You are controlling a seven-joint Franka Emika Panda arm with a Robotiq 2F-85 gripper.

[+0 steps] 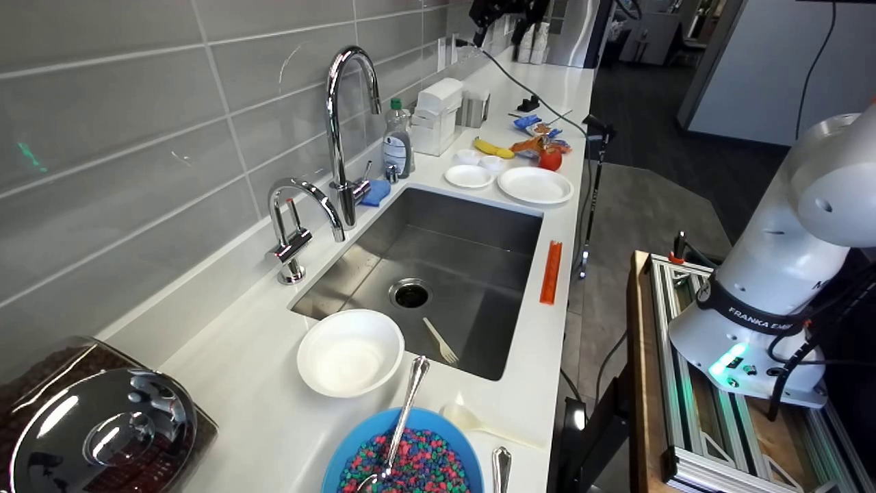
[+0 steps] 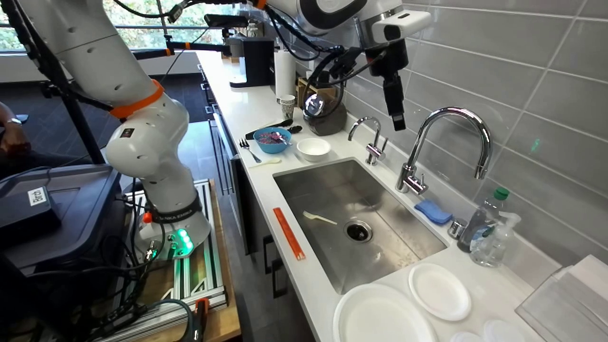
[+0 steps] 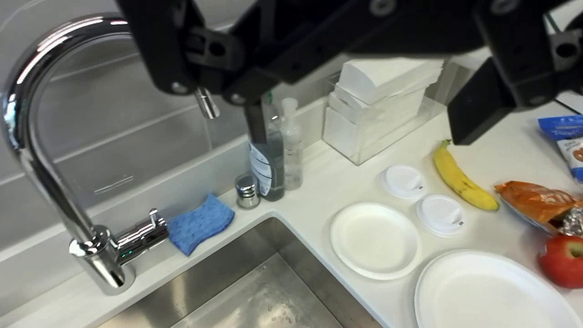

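Observation:
High over the counter, my gripper is open, its two dark fingers wide apart with nothing between them. It appears at the top edge of exterior view 1 and hangs above the tap side of the sink (image 2: 373, 259) in exterior view 2. Below it in the wrist view lie a blue sponge (image 3: 201, 224) by the tall tap (image 3: 106, 262), a small white plate (image 3: 375, 240) and a large white plate (image 3: 489, 295). A pale fork (image 1: 441, 341) rests in the sink. An orange-red strip (image 1: 551, 272) lies along the counter's front edge.
Soap bottles (image 3: 268, 164), a napkin holder (image 3: 377, 109), a banana (image 3: 462, 177) and an apple (image 3: 565, 261) stand or lie beyond the sink. At the opposite end are a white bowl (image 1: 350, 353) and a blue bowl (image 1: 472, 460). The curved tap rises beside the arm.

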